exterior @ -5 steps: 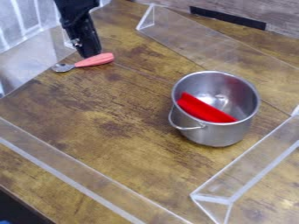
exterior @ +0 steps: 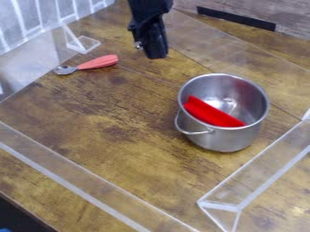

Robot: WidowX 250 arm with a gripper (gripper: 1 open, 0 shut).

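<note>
My dark gripper [exterior: 152, 47] hangs at the top centre, above the table, shut with nothing visible between its fingers. Down and to its left, a pizza cutter with a pink handle [exterior: 100, 62] and a small metal wheel lies on the wood. A steel pot [exterior: 220, 136] stands at the right, holding a red elongated object [exterior: 213, 113] inside.
Clear plastic barriers edge the wooden table [exterior: 109, 136] at the left, front, back and lower right. The middle and left front of the table are bare.
My gripper has moved rightward from above the pizza cutter to the top centre. The cutter, pot and red object have not moved.
</note>
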